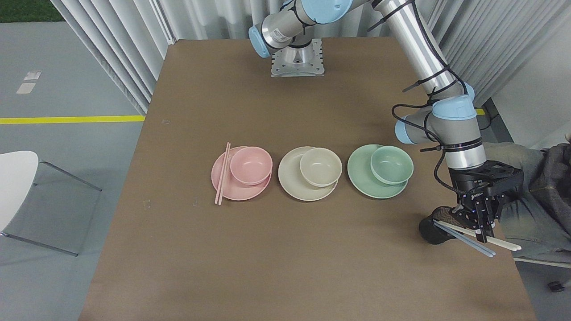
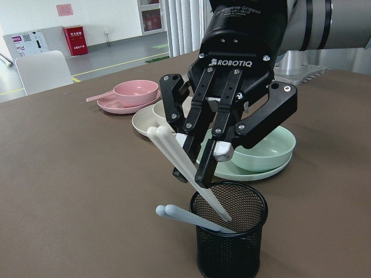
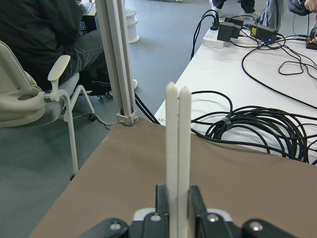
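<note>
My gripper (image 1: pixel 480 230) is shut on white chopsticks (image 2: pixel 174 153), which it holds slanting over a black mesh cup (image 2: pixel 228 258), their lower tips at its mouth. Blue chopsticks (image 1: pixel 469 240) lean in that cup. In the wrist view the white chopsticks (image 3: pixel 177 148) stand parallel between my fingers. Pink chopsticks (image 1: pixel 221 178) rest on a pink plate (image 1: pixel 240 192) beside a pink bowl (image 1: pixel 250 165). A cream bowl (image 1: pixel 320 167) sits on a cream plate (image 1: pixel 291 182), and a green bowl (image 1: pixel 391 164) on a green plate (image 1: pixel 364 182).
The brown table (image 1: pixel 299 257) is clear in front of and behind the dishes. The cup stands near the table's right edge. The arm's base (image 1: pixel 297 66) is at the back. A white table (image 3: pixel 247 84) with coiled cables is in the wrist view.
</note>
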